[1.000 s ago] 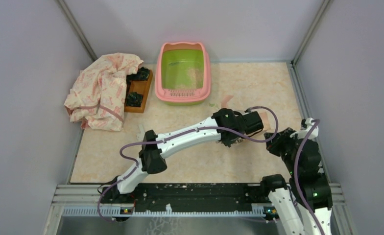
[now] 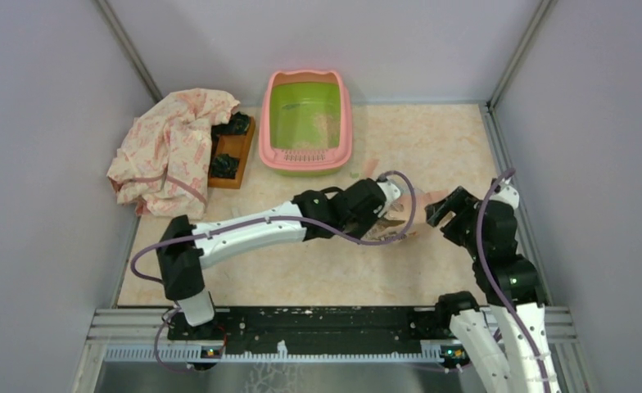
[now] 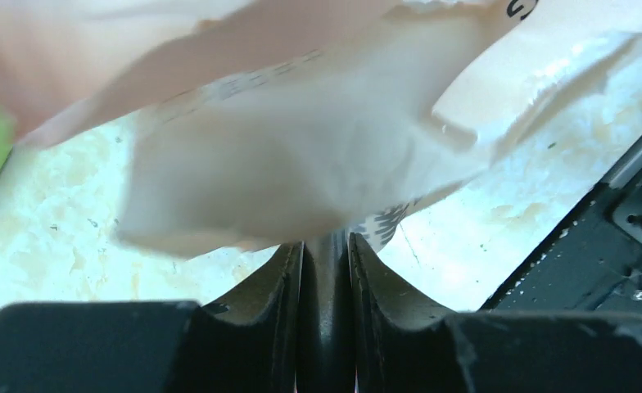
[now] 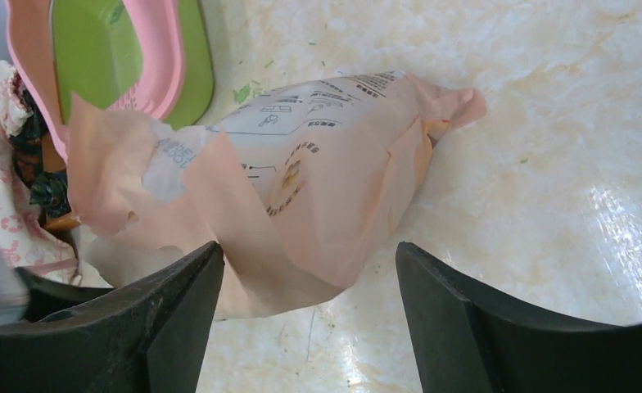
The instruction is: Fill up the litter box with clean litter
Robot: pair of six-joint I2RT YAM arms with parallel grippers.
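Observation:
The pink-rimmed green litter box (image 2: 342, 123) stands at the back middle. A crumpled paper litter bag (image 4: 326, 164) lies right of centre on the table, its torn, flapped end nearest the grippers. My left gripper is at that end, with paper just above its fingers; whether anything is between them is unclear. In the top view the left arm hides much of the bag. My right gripper stands open over the bag's near end, with nothing held.
A pink patterned cloth (image 2: 166, 155) and a wooden tray (image 2: 236, 147) with dark bundles lie at the back left. The front left and right rear of the table (image 2: 424, 139) are clear.
My left arm has drawn back to the left from over the bag, uncovering more of it. The right gripper has moved inward, toward the bag.

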